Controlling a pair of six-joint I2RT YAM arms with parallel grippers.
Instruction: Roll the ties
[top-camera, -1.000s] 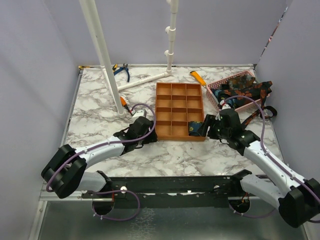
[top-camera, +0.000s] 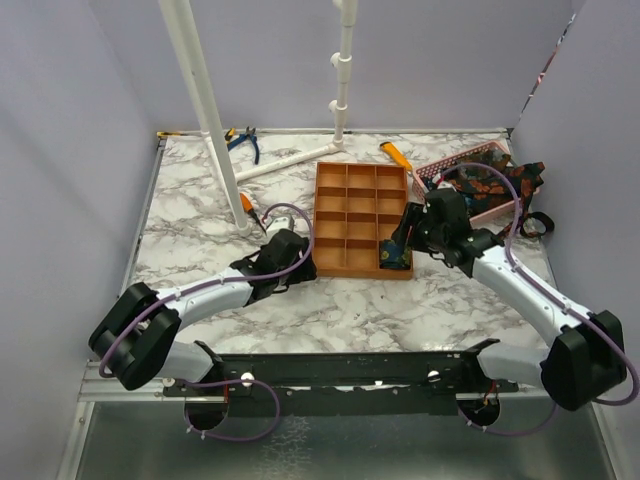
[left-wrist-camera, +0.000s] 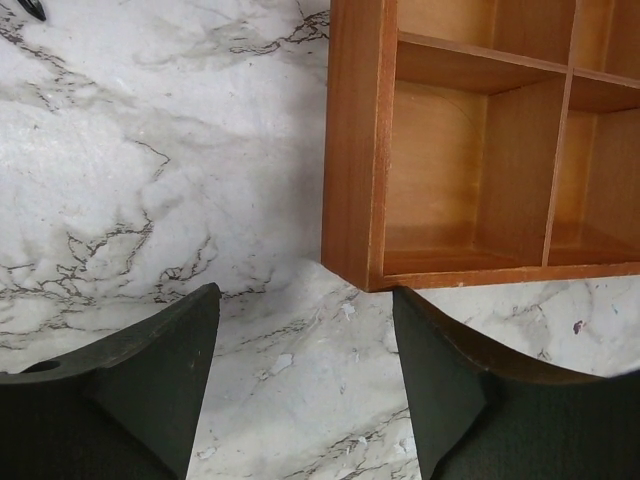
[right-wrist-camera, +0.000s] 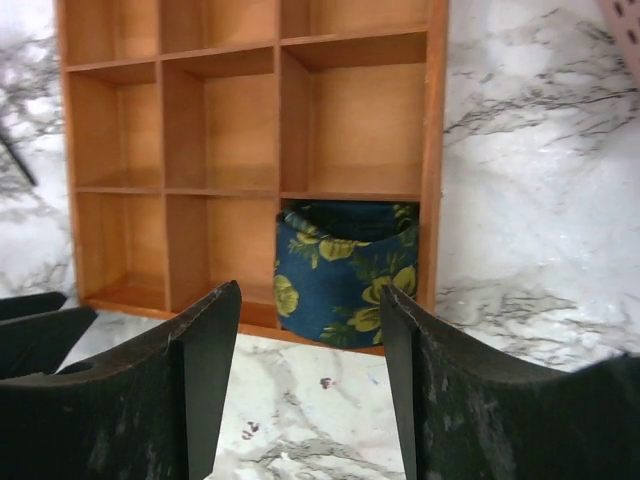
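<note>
A rolled tie (right-wrist-camera: 345, 285), dark blue with yellow-green flowers, fills the near right compartment of the wooden organizer (top-camera: 347, 272). Over that corner hangs my right gripper, its fingers apart and the gap empty; in the right wrist view the tie shows beyond the fingertips. My left gripper is at the organizer's near left corner, fingers spread, only tabletop and the box corner visible past them. More ties (top-camera: 490, 170) lie heaped in the pink basket (top-camera: 425, 176) at the back right, some draped over its edge. The organizer's other compartments look empty.
An orange-handled tool (top-camera: 396, 155) lies behind the organizer, and pliers (top-camera: 243, 141) lie at the back left. White pipes (top-camera: 290, 159) cross the left rear of the table. The marble tabletop (top-camera: 330, 318) in front is clear.
My right gripper moved forward over the organizer's near right corner. The organizer has shifted slightly to the right. The left arm has moved only a little.
</note>
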